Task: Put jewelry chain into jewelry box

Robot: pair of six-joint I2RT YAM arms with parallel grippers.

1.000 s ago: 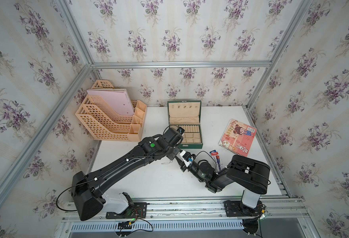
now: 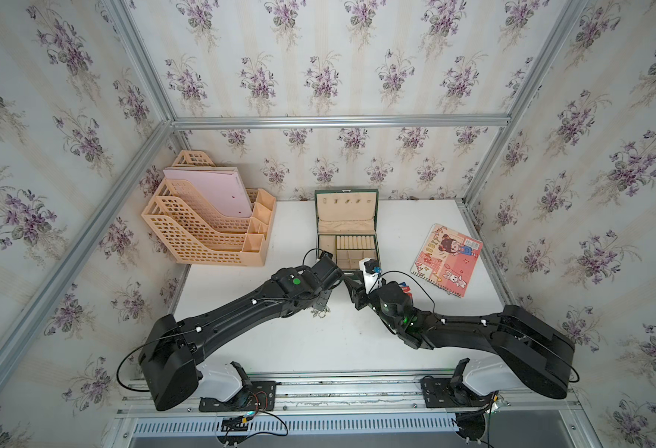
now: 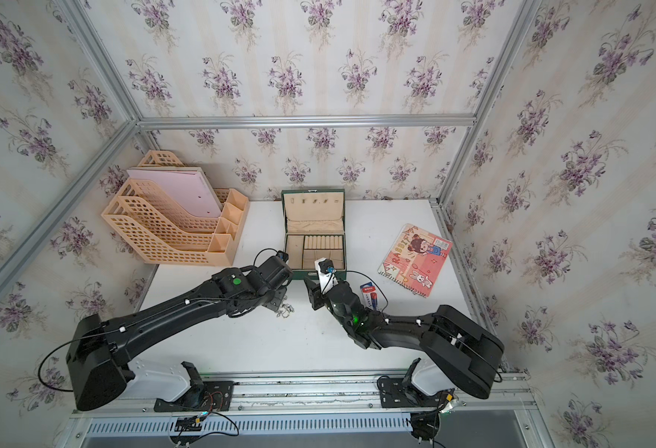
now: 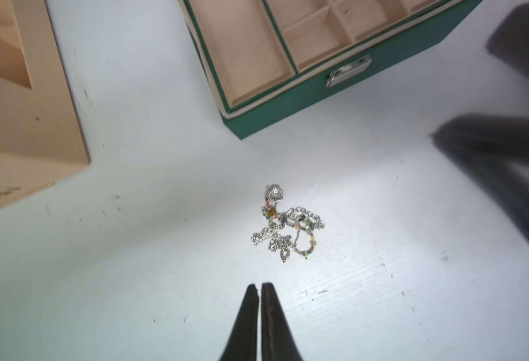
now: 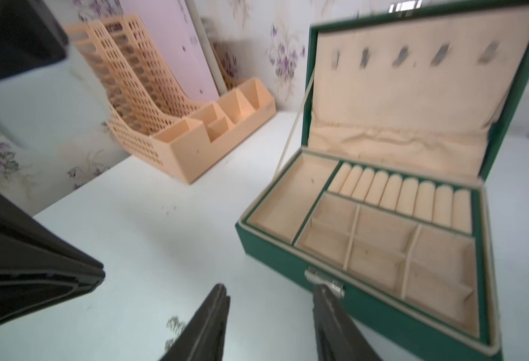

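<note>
The jewelry chain (image 4: 278, 223), silver links with coloured beads, lies in a loose heap on the white table. It sits in front of the green jewelry box (image 4: 276, 115), whose lid stands raised and whose beige compartments look empty. My left gripper is shut with nothing between its fingers, its tips just below the chain in the left wrist view. My right gripper stands open and empty between the chain and the box front. In the right wrist view, part of the chain (image 5: 174, 326) shows beside the right gripper's left finger.
A peach file organizer (image 2: 201, 254) stands back left. A notebook (image 2: 447, 260) lies at the right, and a pen pack (image 3: 369, 295) sits partly behind the right arm. The two grippers are close together in front of the box. The front of the table is clear.
Both grippers have shifted in view; the right one has moved away from the chain to the right. More of the chain is uncovered. The left gripper remains shut.
</note>
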